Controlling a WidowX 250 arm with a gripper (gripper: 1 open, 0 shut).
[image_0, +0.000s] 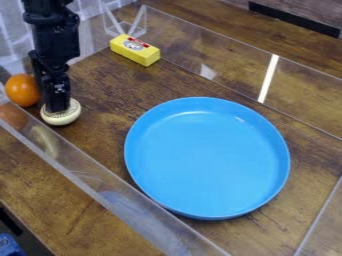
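Note:
The dark robot gripper reaches down from the top left, its fingers low between an orange round object and a pale, ridged round object. It is open; whether either finger touches these objects is hard to tell.
A large blue plate fills the right middle of the wooden table. A yellow box lies at the back. A clear edge or barrier runs along the lower left. The table is free between the box and plate.

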